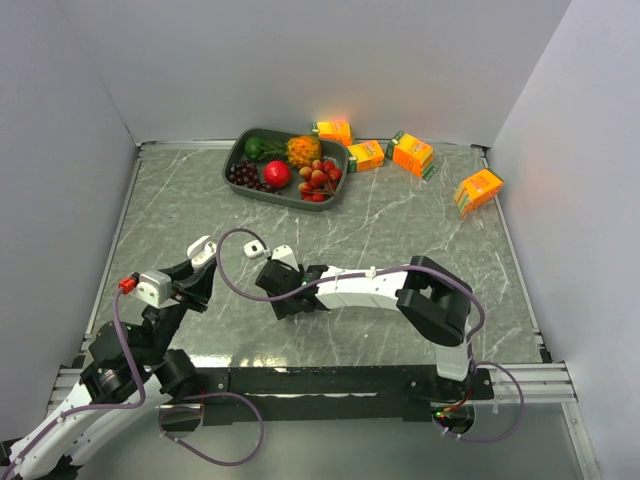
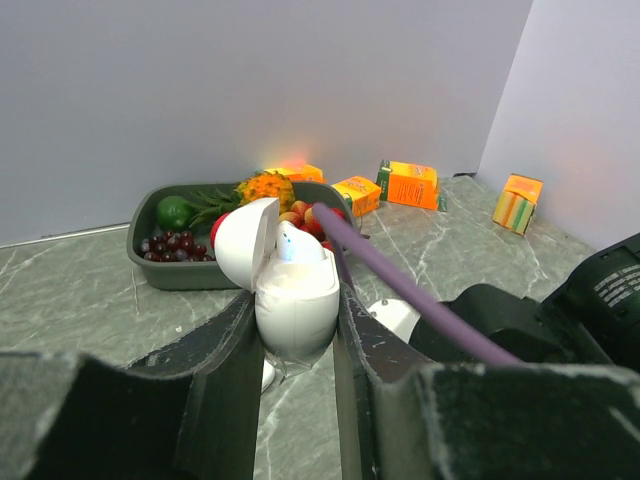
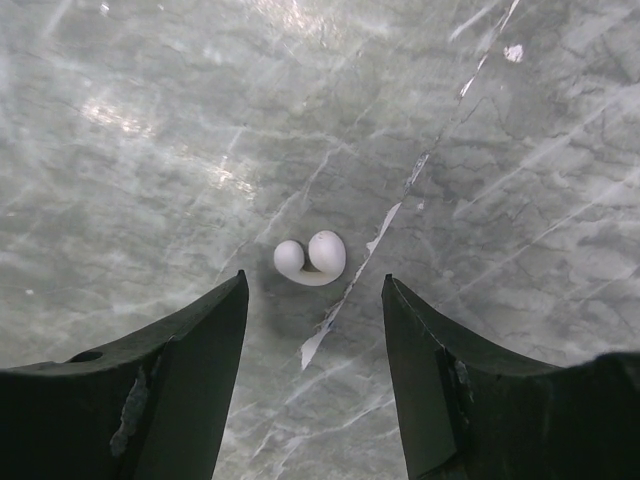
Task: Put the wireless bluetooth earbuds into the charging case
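My left gripper is shut on the white charging case [image 2: 297, 305], held upright with its lid open, high at the left in the top view [image 1: 202, 253]. Something white and light blue shows inside it. In the right wrist view a white earbud-like piece [image 3: 326, 258] lies on the marble table [image 3: 180, 170], between and just beyond the fingertips of my open right gripper, which points down. In the top view that piece is hidden under the right arm.
A grey tray [image 1: 233, 185] of fruit stands at the back. Several orange boxes [image 1: 410, 155] lie at the back and right. Purple cables loop over both arms. The table is clear around the white piece in the right wrist view.
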